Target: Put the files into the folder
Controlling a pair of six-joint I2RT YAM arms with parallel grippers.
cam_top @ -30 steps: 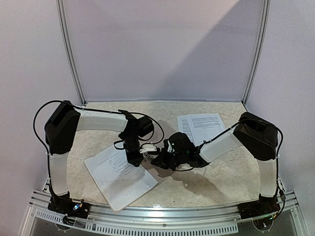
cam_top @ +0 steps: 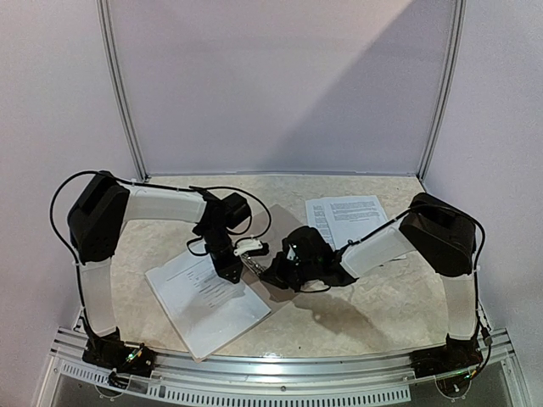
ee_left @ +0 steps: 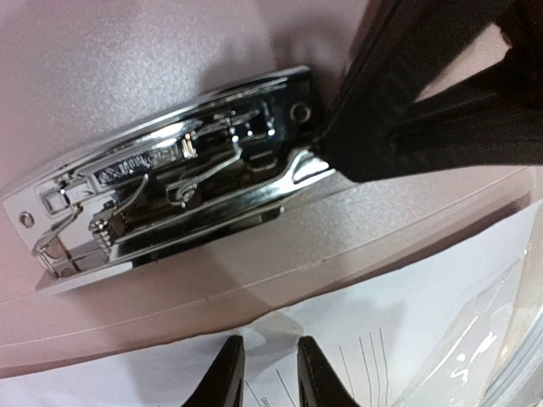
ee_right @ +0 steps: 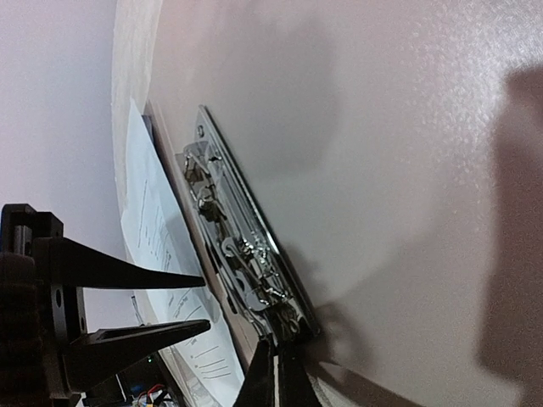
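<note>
A pinkish folder [cam_top: 280, 222] lies open near the table's middle, its metal clip [ee_left: 161, 178] showing clearly in both wrist views. White printed paper [cam_top: 208, 309] lies along the clip's left side, with a shiny clear sheet at its edge in the left wrist view. My left gripper has its fingertips apart, over the edge of this paper; nothing is seen held between them. At one end of the metal clip is my right gripper, shut and seemingly touching it, with no object visible between its fingers.
More printed sheets [cam_top: 348, 216] lie at the back right, partly overlapping. The two grippers are close together over the folder, with little room between them. Bare table [cam_top: 373, 314] shows at the front right.
The left arm has drawn back to the left, and its gripper has tilted. The white paper beneath it has shifted slightly. The right arm looks unmoved.
</note>
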